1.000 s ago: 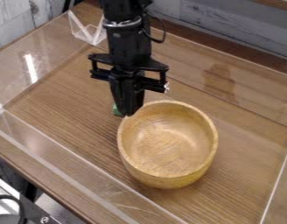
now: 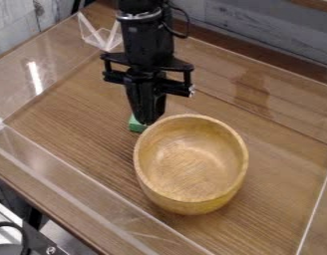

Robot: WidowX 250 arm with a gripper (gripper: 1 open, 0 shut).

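Note:
My gripper [image 2: 144, 117] hangs from the black arm at the centre of the camera view, its tips low beside a small green object [image 2: 137, 126], which it partly hides. The fingertips are dark and close together, and I see nothing clearly held between them. A large tan wooden bowl [image 2: 191, 169] stands just right of and in front of the tips.
The wooden tabletop [image 2: 68, 149] is clear to the left and right of the bowl. A clear plastic piece [image 2: 103, 30] is at the upper left, behind the arm. A ledge runs along the top right, and a black cable lies at the lower left.
The arm and gripper have shifted very slightly up. The bowl and green object look unmoved.

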